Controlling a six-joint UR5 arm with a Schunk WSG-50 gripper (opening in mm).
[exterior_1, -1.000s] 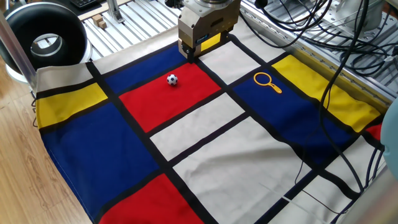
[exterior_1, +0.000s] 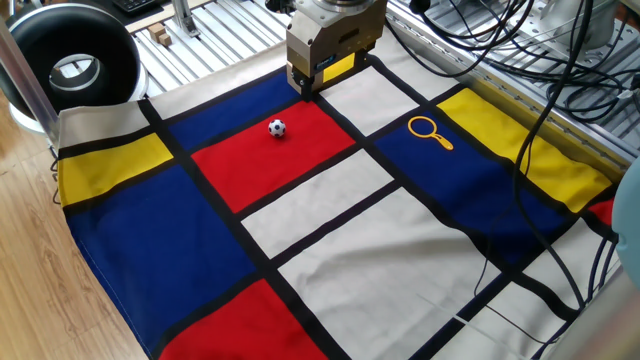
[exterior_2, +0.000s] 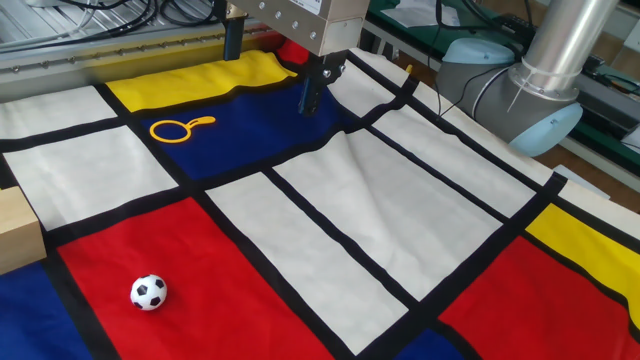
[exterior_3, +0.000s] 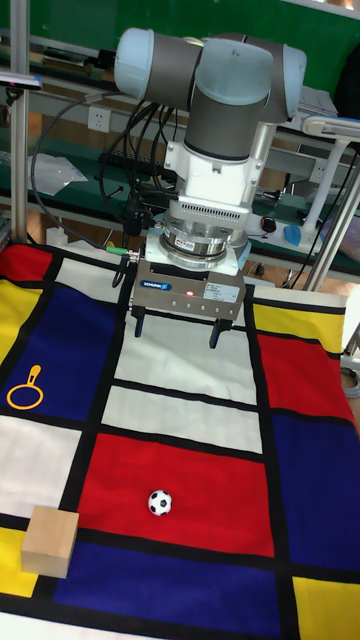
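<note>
My gripper (exterior_3: 176, 337) is open above the cloth, its two dark fingers wide apart with nothing between them. In the second exterior view, one finger (exterior_2: 310, 95) hangs over the blue patch. A small black-and-white soccer ball (exterior_1: 277, 128) rests on the red patch, clear of the gripper. On another blue patch lies a yellow ring with a handle (exterior_1: 430, 132), flat and apart from the fingers. A light wooden block (exterior_3: 49, 542) sits near the cloth's near-left side in the third exterior view; only part of the block (exterior_2: 15, 230) shows at the second view's left edge.
The colour-block cloth (exterior_1: 330, 260) covers the table, with a few soft wrinkles. Black cables (exterior_1: 520, 170) hang at the right in the first exterior view. A black round object (exterior_1: 75, 55) stands beyond the cloth's left corner. Broad white and blue patches are bare.
</note>
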